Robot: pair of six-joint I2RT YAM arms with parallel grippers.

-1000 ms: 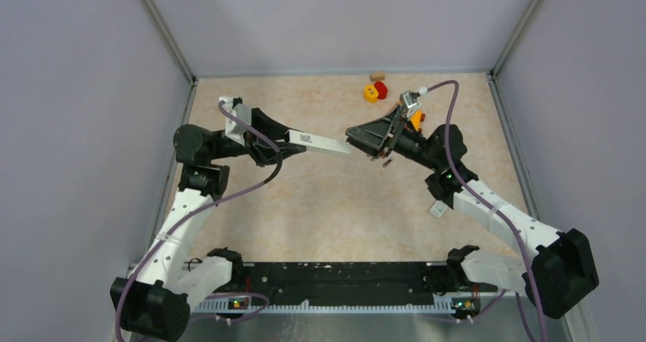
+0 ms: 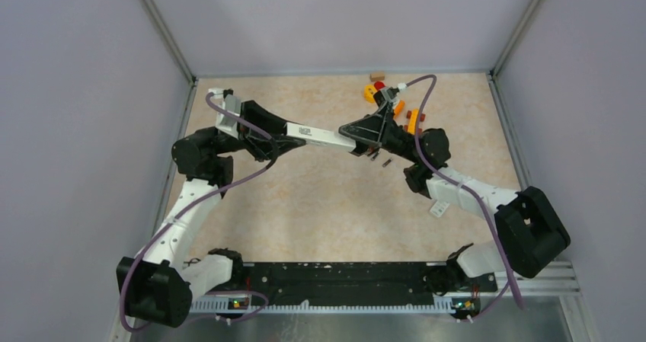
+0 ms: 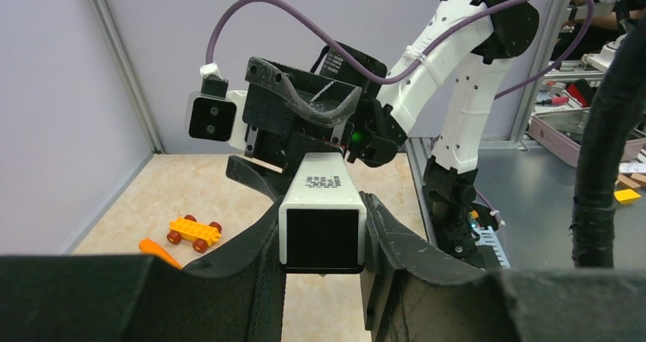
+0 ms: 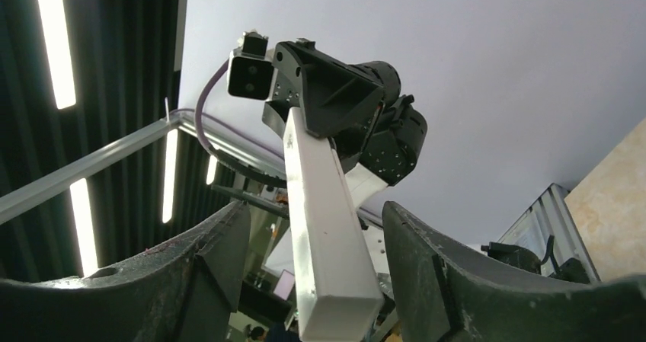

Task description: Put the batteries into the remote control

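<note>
The white remote control [image 2: 320,135] is held raised above the table between the two grippers. My left gripper is shut on one end, whose dark end face points at the left wrist camera. The right gripper is part open around the other end in the right wrist view, its fingers standing apart from the remote's sides there. In the top view a few small dark cylinders, likely batteries [image 2: 387,161], lie on the table below the right arm.
Toys lie at the back right: a yellow-orange car [image 3: 195,231], an orange piece [image 3: 156,252] and a small wooden block [image 2: 377,76]. A small pale object [image 2: 439,209] lies near the right arm. The table [image 2: 289,205] is clear at front and left.
The right gripper has moved left onto the remote's free end. The left gripper with the remote went slightly back.
</note>
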